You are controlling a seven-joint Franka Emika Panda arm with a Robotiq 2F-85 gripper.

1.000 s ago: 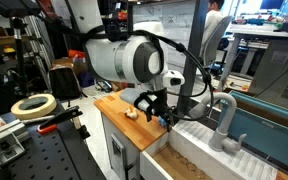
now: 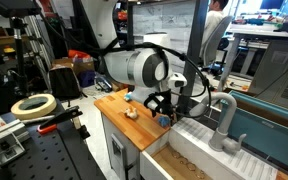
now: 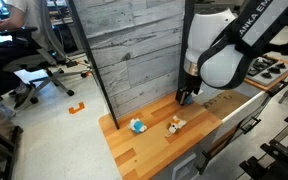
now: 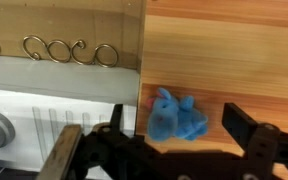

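A small blue toy [image 4: 176, 118] lies on the wooden counter near its edge. Seen from the wrist, it sits between the two dark fingers of my gripper, which stand wide apart on either side of it. The gripper is open and grips nothing. In exterior view 1 the blue toy [image 2: 164, 121] shows just below the end of the arm. From exterior view 2, the arm hides much of this spot, and only a bit of the blue toy [image 3: 186, 98] shows.
A brown-and-white toy [image 3: 174, 125] and a blue-and-white toy [image 3: 137, 126] lie elsewhere on the wooden counter [image 3: 149, 150]. An open drawer [image 2: 184, 168] juts out beside the counter. A grey faucet [image 2: 224, 125] and a white rack [image 4: 59, 115] stand close by.
The arm has shifted slightly, with its end staying close over the blue toy. The other toys and the drawer look unmoved.
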